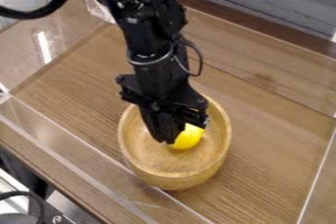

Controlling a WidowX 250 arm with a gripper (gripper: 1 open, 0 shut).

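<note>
A black gripper (164,130) hangs low over a round wooden bowl (171,175) in the middle of the tray-like workspace. Its fingers point down into the bowl, just left of a yellow oval object (188,138) lying inside. The fingers are dark and overlap, so their opening is hard to tell, and part of the yellow object is hidden behind them.
A wooden floor (269,154) with clear low walls surrounds the bowl, with free room to the right and at the back. A black cable shows at the lower left, outside the wall.
</note>
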